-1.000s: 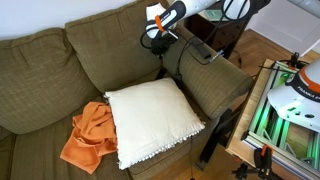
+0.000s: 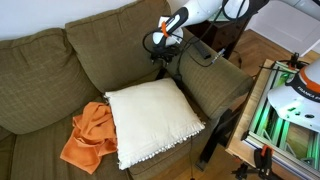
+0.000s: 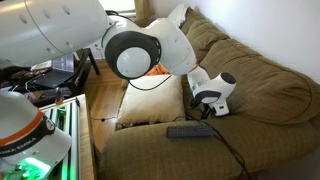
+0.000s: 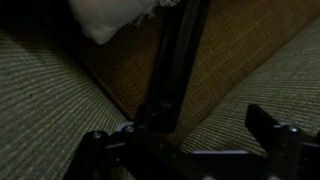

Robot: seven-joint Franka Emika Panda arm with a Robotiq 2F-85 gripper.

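Note:
My gripper is open, low in the corner where the brown sofa's back meets its arm. In the wrist view its dark fingers [image 4: 268, 126] stand apart over the seat cushion. A long black bar-like object [image 4: 178, 62] runs down the wrist view to the left finger; the dim light hides whether they touch. A cream fringed pillow [image 2: 153, 118] lies on the seat, and its edge shows at the top of the wrist view. To the pillow's left is a crumpled orange cloth [image 2: 92, 137]. The fingertips are hidden in the second exterior view.
A dark grey flat object [image 3: 192, 131] lies on the sofa arm [image 3: 150, 150], close to my arm, with a black cable [image 3: 232, 150] beside it. A wooden table [image 2: 250, 135] stands past the sofa arm. The left seat has the orange cloth on it.
My wrist has shifted slightly right and down in the first exterior view, toward the sofa corner. The pillow and the orange cloth have stayed in place.

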